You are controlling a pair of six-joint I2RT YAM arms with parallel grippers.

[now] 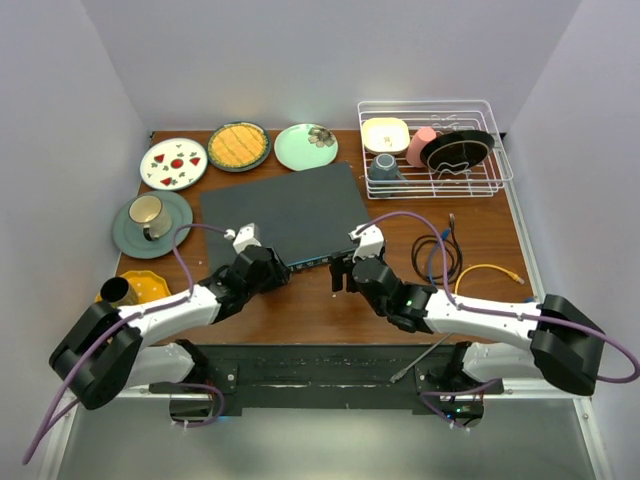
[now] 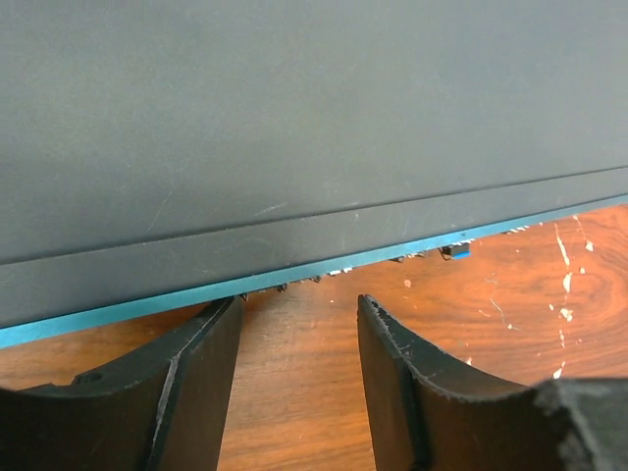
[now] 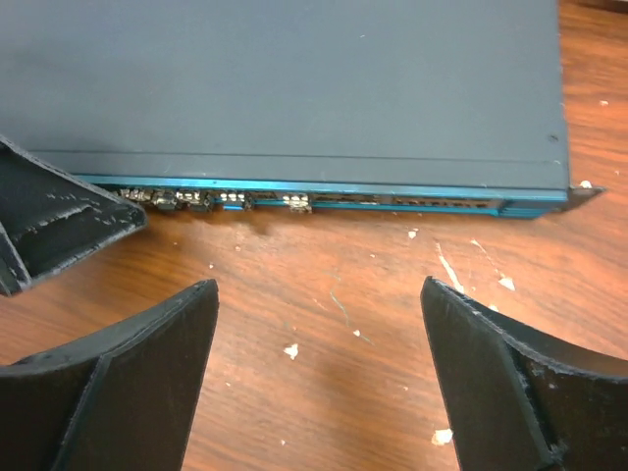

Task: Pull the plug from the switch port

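Note:
The dark network switch (image 1: 280, 210) lies flat on the table, its blue-edged port strip facing front, small connectors along it (image 3: 297, 202). My left gripper stands open at the front edge of the switch, its fingertips just under the blue strip, nothing clearly between them. My right gripper is open above bare wood in front of the right half of the switch, nothing between its fingers. A black gripper part shows at the left of the right wrist view.
Plates and a mug (image 1: 150, 215) sit left and behind. A wire dish rack (image 1: 470, 180) stands back right. Coiled cables (image 1: 450, 250) lie right of the switch. Bare table lies in front.

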